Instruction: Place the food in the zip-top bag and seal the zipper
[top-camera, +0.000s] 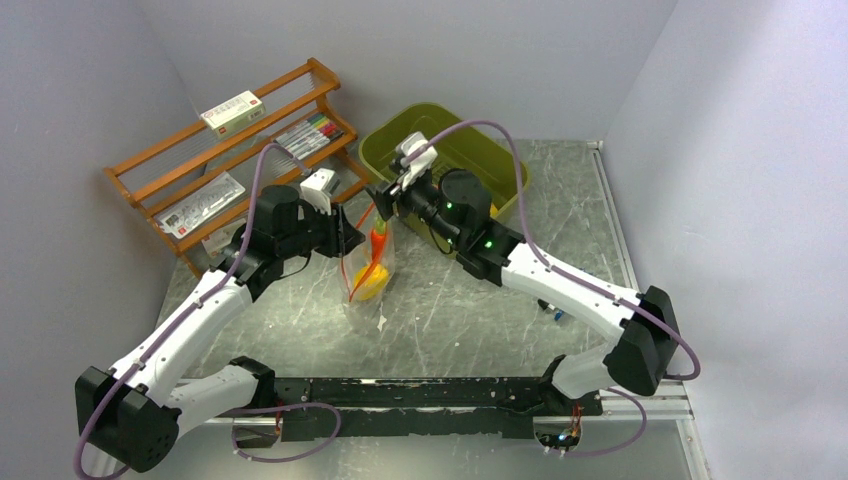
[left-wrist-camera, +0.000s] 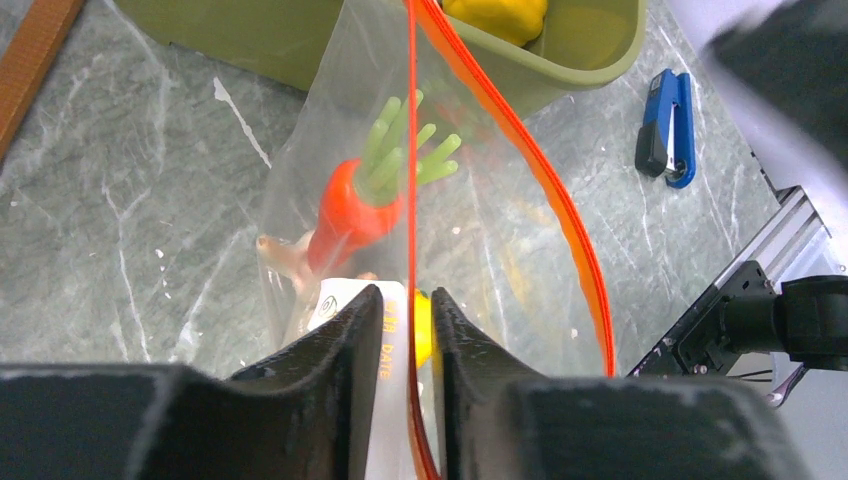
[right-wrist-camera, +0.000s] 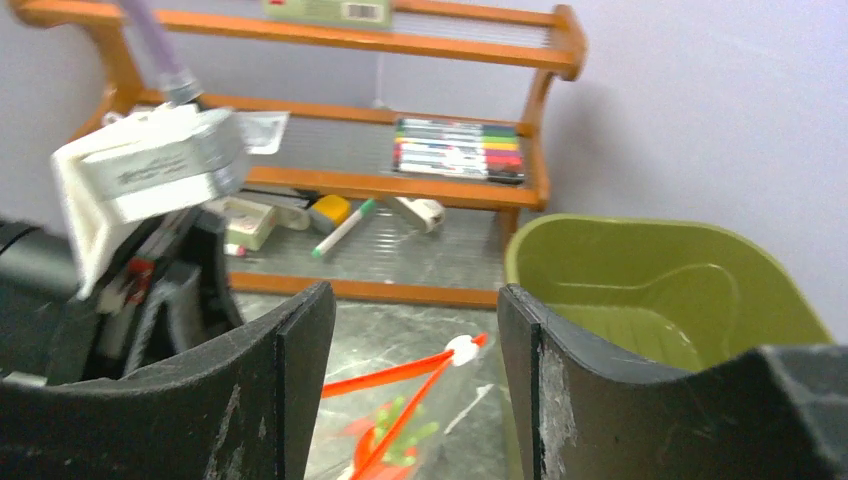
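Note:
A clear bag (top-camera: 368, 280) with orange zipper strips stands upright on the marble table. Through its film show an orange-red carrot (left-wrist-camera: 345, 220) with green top, something pinkish, a white label and a yellow item (top-camera: 372, 282). My left gripper (top-camera: 345, 238) is at the bag's upper left; in its wrist view its fingertips (left-wrist-camera: 455, 330) flank a zipper edge, part open. My right gripper (top-camera: 385, 200) is raised above the bag's top; in its wrist view its fingers stand apart (right-wrist-camera: 418, 320), with nothing visibly held between them.
A green bin (top-camera: 420, 120) with yellow food (left-wrist-camera: 495, 15) stands behind. A wooden rack (top-camera: 160, 180) with boxes and pens is at back left. A blue stapler (left-wrist-camera: 680, 130) lies on the right side of the table.

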